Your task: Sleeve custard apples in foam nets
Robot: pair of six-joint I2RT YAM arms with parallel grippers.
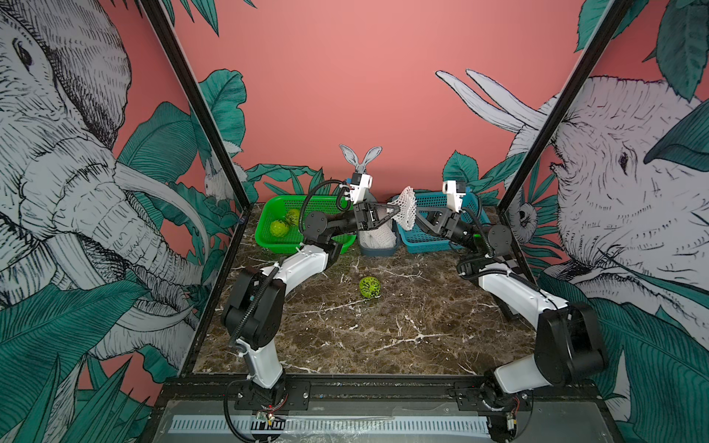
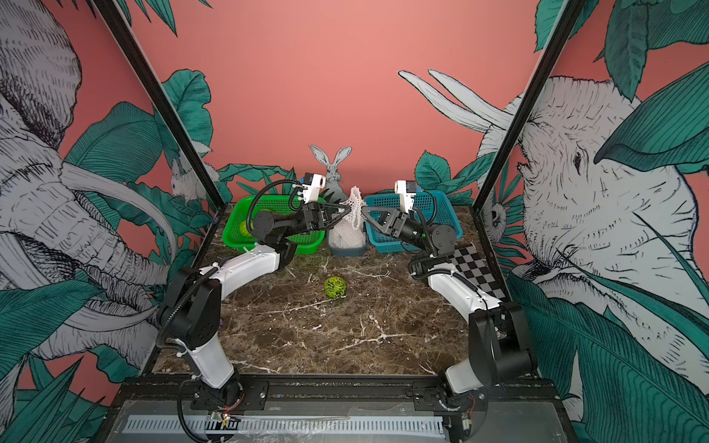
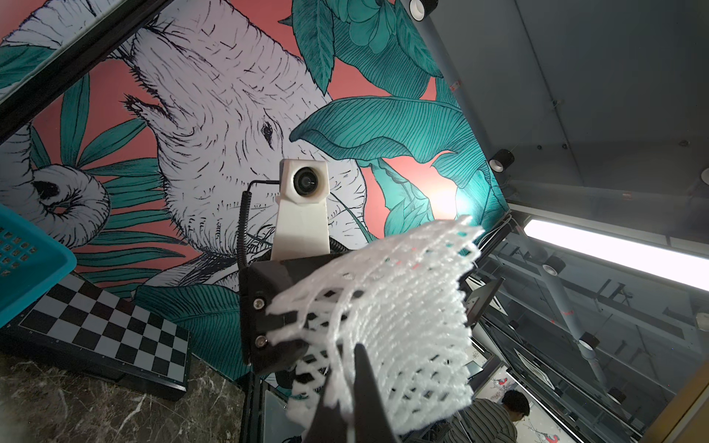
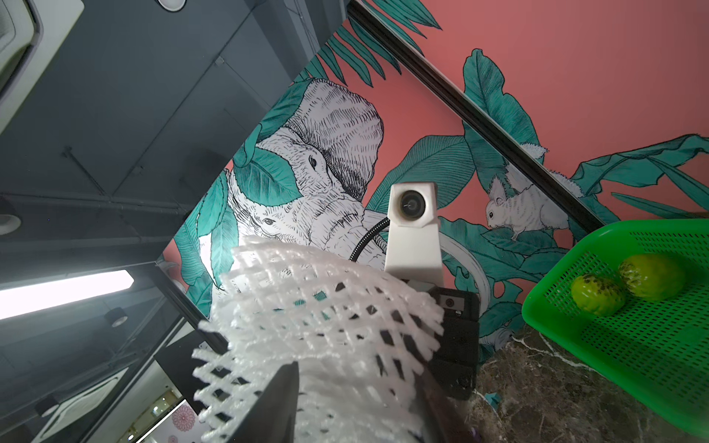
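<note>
A white foam net (image 1: 404,208) hangs between the two grippers above the middle bin. My left gripper (image 2: 344,209) is shut on the net, which fills much of the left wrist view. My right gripper (image 2: 367,212) is at the net's other side with its fingers apart; whether they touch the net is unclear. One custard apple (image 1: 369,287) lies on the marble table at the front middle. Two more lie in the green basket (image 1: 310,245).
A grey bin (image 2: 347,249) with more nets stands between the green basket and a blue basket (image 2: 447,203). A checkered board (image 2: 476,269) lies at the right edge. The front of the table (image 2: 339,332) is clear apart from the single fruit.
</note>
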